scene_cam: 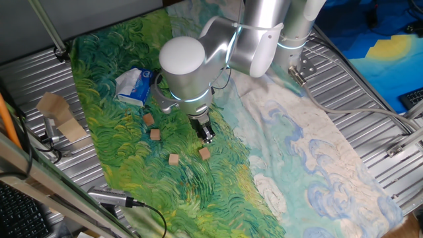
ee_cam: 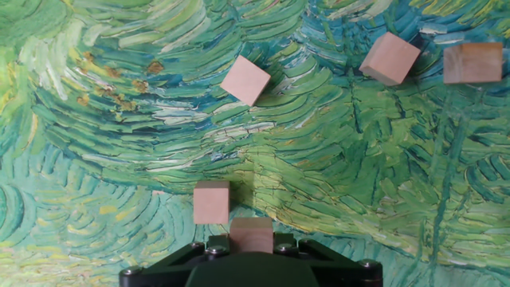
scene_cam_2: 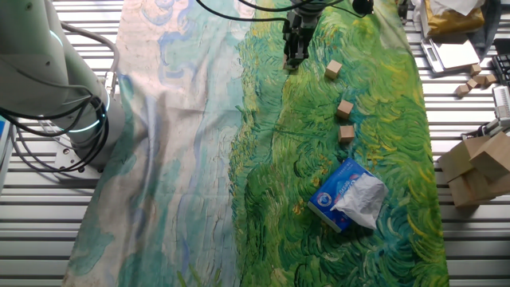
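Observation:
In the wrist view a small wooden block (ee_cam: 252, 229) sits between the fingertips of my gripper, which looks shut on it. A second wooden block (ee_cam: 211, 202) lies on the cloth just left of the held one, close to it. Farther out are a tilted block (ee_cam: 245, 80), another block (ee_cam: 390, 58) and a darker-grained block (ee_cam: 472, 63) at the right. In exterior view 1 my gripper (scene_cam: 207, 137) hangs low over the cloth, just above the nearest block (scene_cam: 204, 153); the held block is hard to make out there.
A blue tissue box (scene_cam: 135, 88) stands on the painted cloth (scene_cam: 218, 198), behind the blocks. An open cardboard box (scene_cam: 61, 119) rests on the slatted table to the left. A silver cylindrical device (scene_cam: 111, 197) sticks in near the front left. The cloth's right half is clear.

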